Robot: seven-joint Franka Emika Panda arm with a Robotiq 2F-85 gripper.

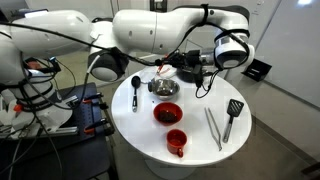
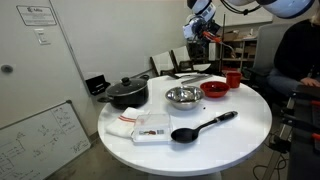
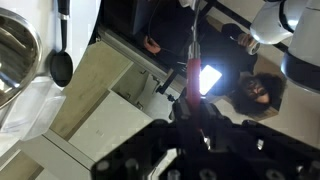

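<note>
My gripper is shut on a slim red-handled utensil point(image 3: 194, 88), whose silver end points away from the fingers in the wrist view. What kind of tool it is cannot be told. In exterior view 2 the gripper point(image 2: 205, 28) hangs high above the far side of the table. Below the arm in exterior view 1, a steel bowl point(image 1: 165, 90) stands next to a red bowl point(image 1: 167, 114) and a red mug point(image 1: 176, 142).
A black ladle point(image 2: 203, 127) and a clear plastic box point(image 2: 153, 131) lie near a lidded black pot point(image 2: 127, 93) and a white cloth point(image 2: 121, 122). Tongs point(image 1: 213, 128) and a black spatula point(image 1: 234, 112) lie at the right. A person point(image 3: 255, 95) sits nearby.
</note>
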